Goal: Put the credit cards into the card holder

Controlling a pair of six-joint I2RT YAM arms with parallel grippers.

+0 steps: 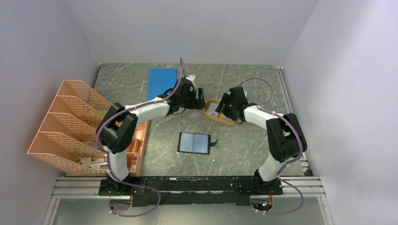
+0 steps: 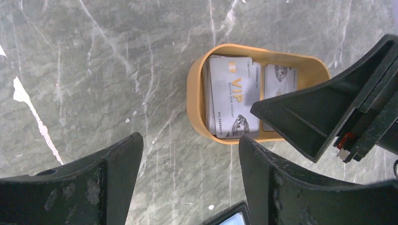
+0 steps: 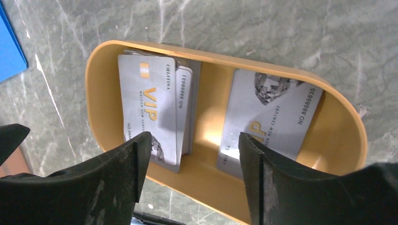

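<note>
Silver VIP credit cards (image 3: 146, 103) lie stacked at the left end of an oval tan tray (image 3: 213, 57). Another card (image 3: 267, 117) rests at the tray's right end. Over the tray, my right gripper hangs with its fingers apart and nothing between them. Just left of the tray, my left gripper is also open and empty above the table. The card holder (image 1: 194, 143), black-edged with clear pages, lies spread open on the table in front of the tray; only its corner (image 2: 234, 219) shows in the left wrist view.
A blue flat board (image 1: 162, 79) lies at the back, partly under the left arm. The orange slotted rack (image 1: 70, 117) fills the left side. Around the card holder the table is clear.
</note>
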